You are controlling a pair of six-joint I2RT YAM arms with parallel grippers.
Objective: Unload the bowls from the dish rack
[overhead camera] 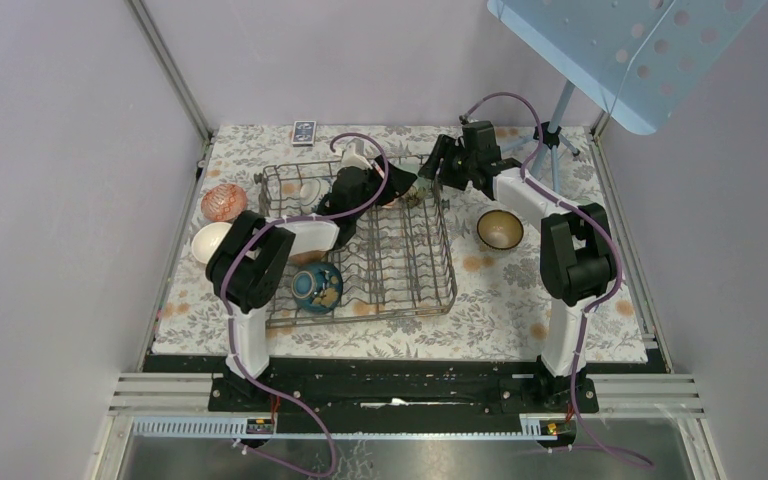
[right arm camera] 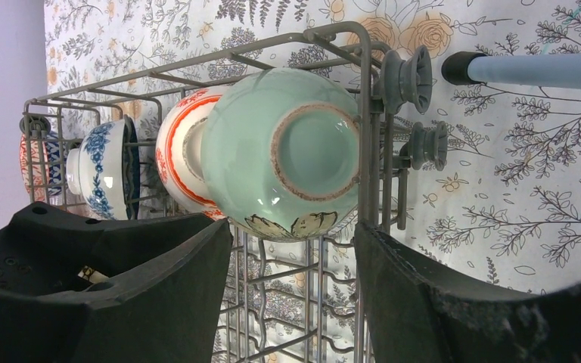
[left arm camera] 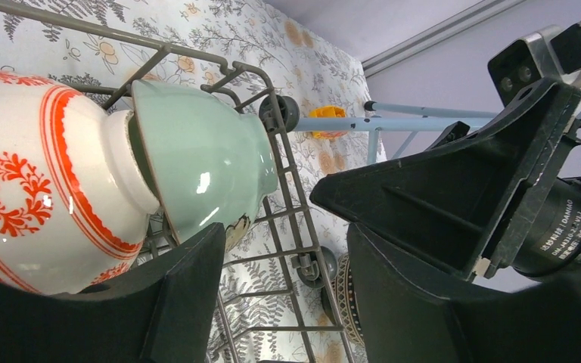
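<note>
A celadon bowl (right arm camera: 280, 151) stands on its side at the back right corner of the wire dish rack (overhead camera: 450, 280), beside a white bowl with red patterns (left arm camera: 30, 189). My left gripper is open over these two bowls, nothing between its fingers. My right gripper is open just past the rack's corner, its fingertips at the celadon bowl's lower side, not closed on it. A blue-and-white bowl sits further along the rack. A blue bowl (overhead camera: 317, 287) lies at the front left of the rack.
An orange bowl (overhead camera: 224, 202) and a white bowl (overhead camera: 210, 242) lie left of the rack, a brown bowl (overhead camera: 500, 229) right of it. A light blue stand (overhead camera: 563, 100) rises at the back right. The front right table area is clear.
</note>
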